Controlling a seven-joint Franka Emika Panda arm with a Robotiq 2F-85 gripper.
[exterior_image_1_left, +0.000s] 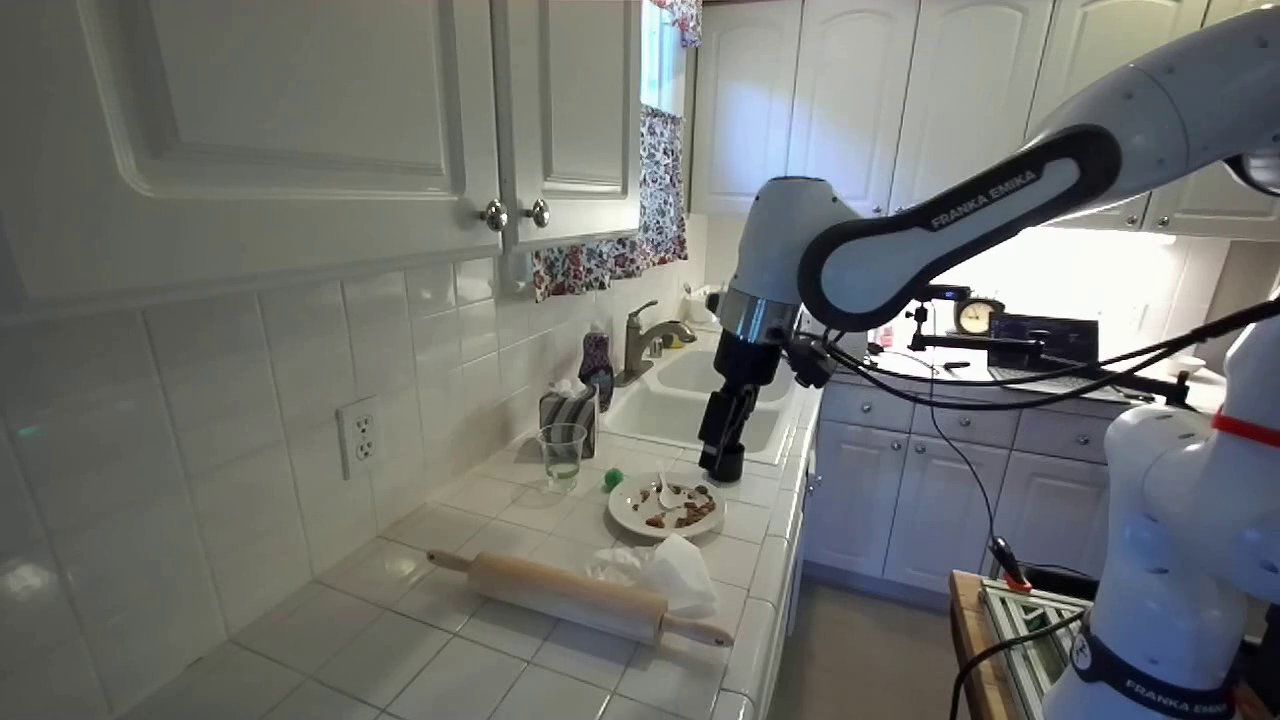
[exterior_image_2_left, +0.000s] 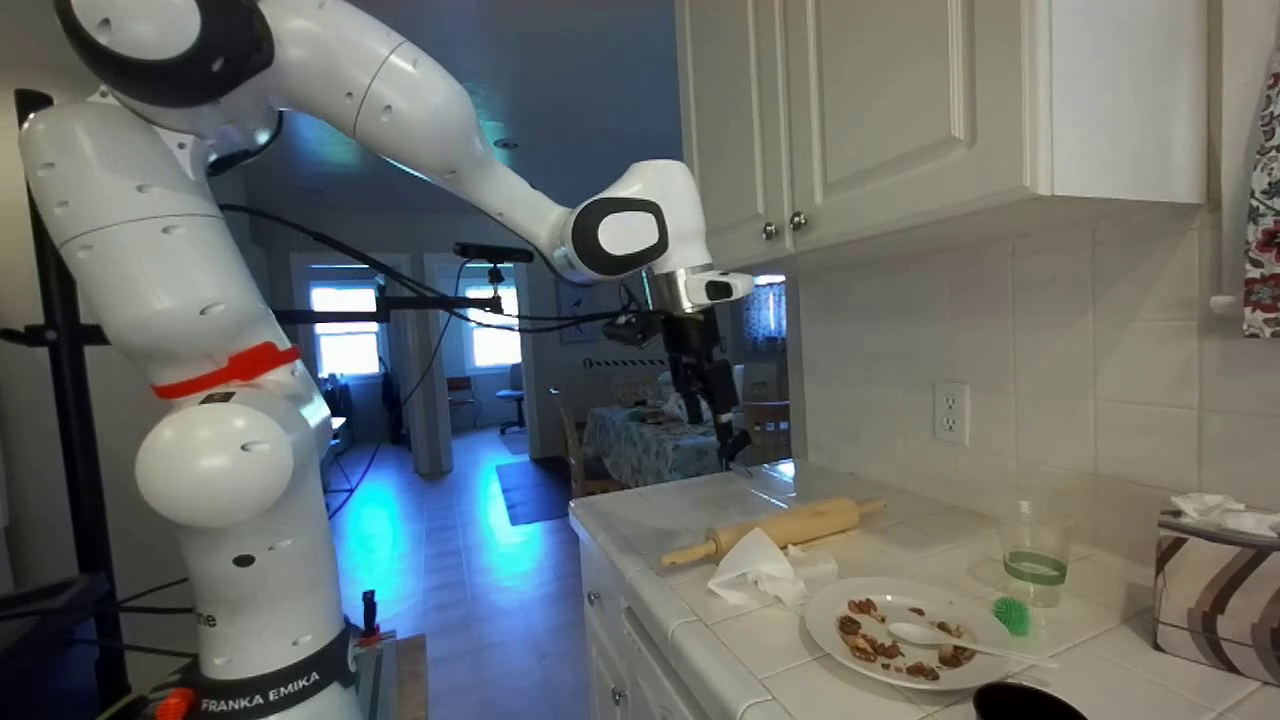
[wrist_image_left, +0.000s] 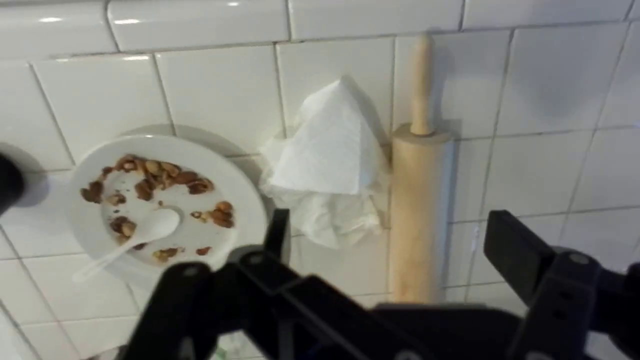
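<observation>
My gripper stands open over the counter with nothing between its fingers, its two dark fingers spread wide in the wrist view. Under the gap lies a wooden rolling pin (wrist_image_left: 420, 210). Crumpled white paper (wrist_image_left: 327, 150) rests left of the pin. Further left, a white plate (wrist_image_left: 246, 192) bears nut pieces and a white spoon (wrist_image_left: 157, 225). From exterior view 1, the gripper (exterior_image_1_left: 723, 442) hangs above the counter and overlaps a black cup (exterior_image_1_left: 725, 466) beyond the plate. Exterior view 2 shows the gripper (exterior_image_2_left: 710, 438) in the air, apart from the pin (exterior_image_2_left: 786, 528).
A clear cup (exterior_image_1_left: 563, 454) and a green scrubber (exterior_image_1_left: 613, 479) are close to the plate. Behind them are a striped tissue box (exterior_image_1_left: 569, 420), a dark bottle (exterior_image_1_left: 596, 366) and the sink (exterior_image_1_left: 642, 420). Cabinets (exterior_image_1_left: 276, 132) overhang the counter; its near end is free.
</observation>
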